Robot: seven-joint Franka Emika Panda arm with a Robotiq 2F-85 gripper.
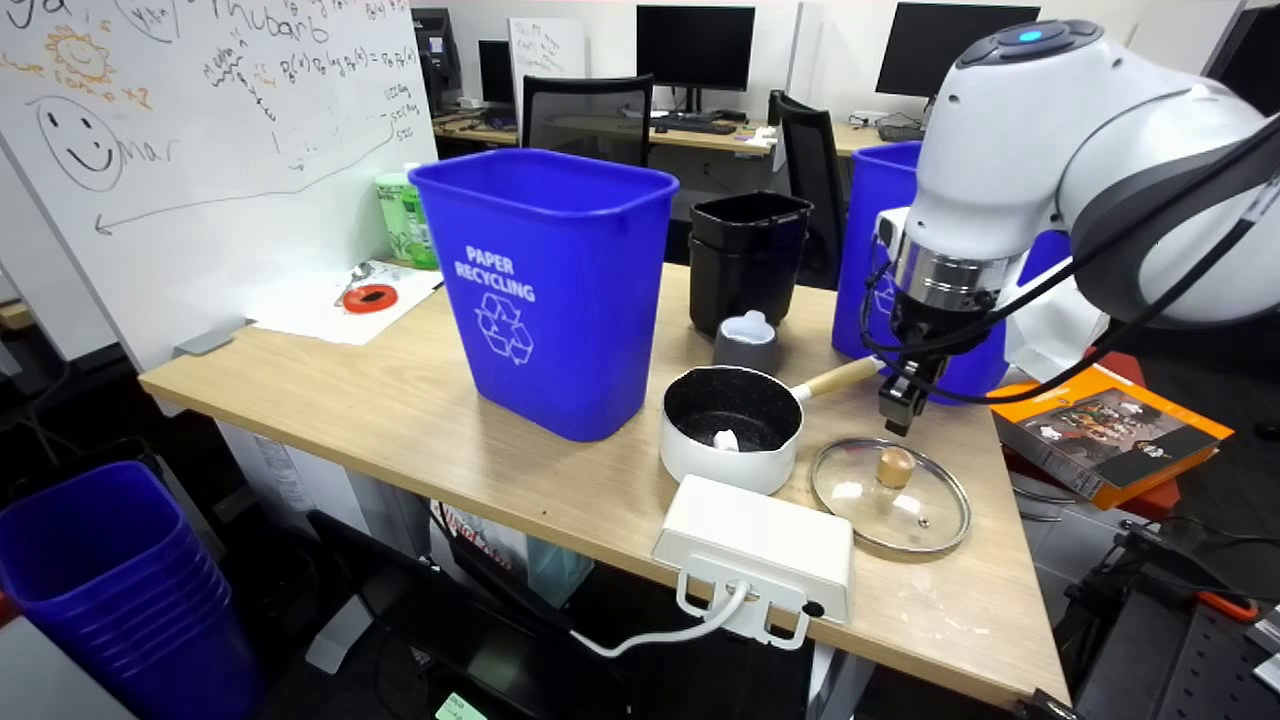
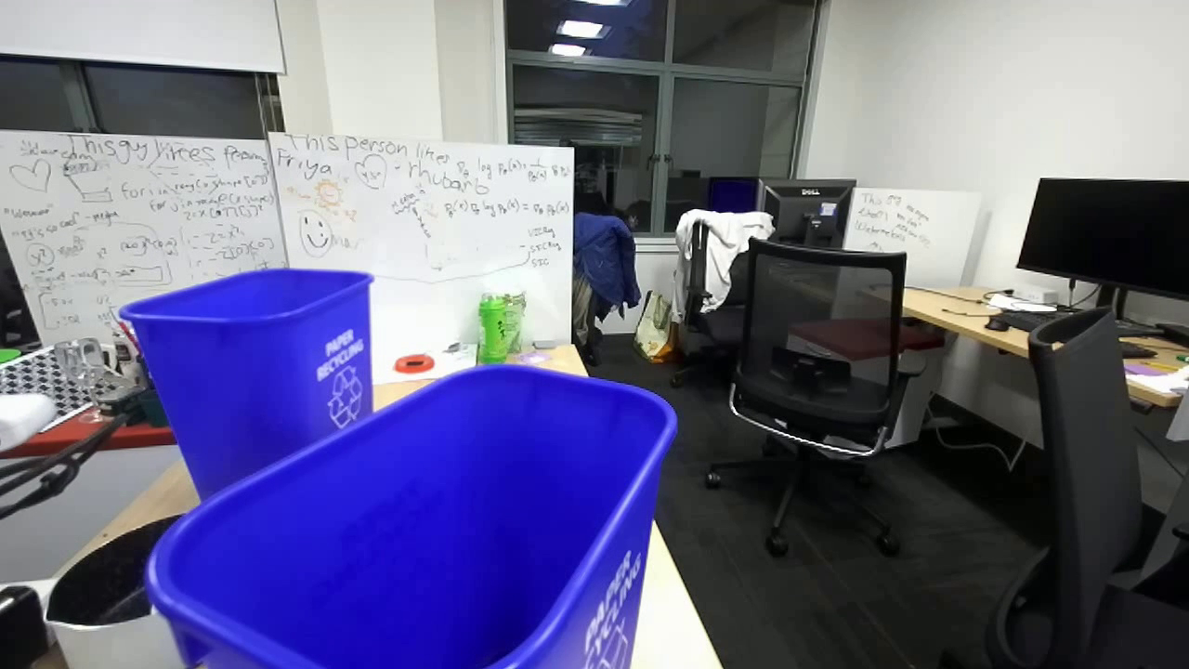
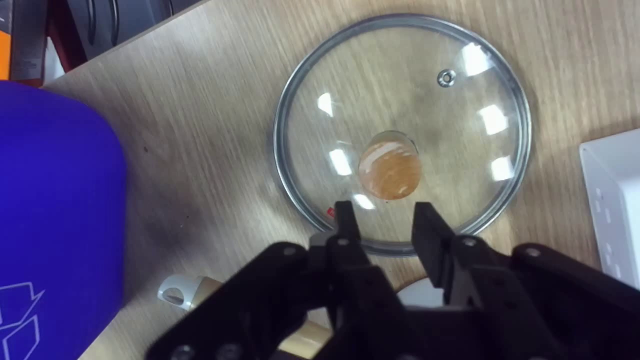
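The glass lid (image 1: 890, 510) lies flat on the table beside the white saucepan (image 1: 723, 462), on the side nearer the table's right end. Its round wooden knob (image 1: 894, 467) points up. Above the knob hangs my gripper (image 1: 902, 408), clear of it. In the wrist view, the fingers of the gripper stand apart, with only lid glass seen through the gap. The knob (image 3: 390, 169) shows just beyond the fingertips, not between them. A small white object (image 1: 726, 440) sits inside the pan.
A white power box (image 1: 756, 540) stands at the table's front edge. Blue recycling bins (image 1: 552, 312) (image 3: 54, 222) and a black bin (image 1: 746, 270) stand around the pan. Bare tabletop lies in front of the lid.
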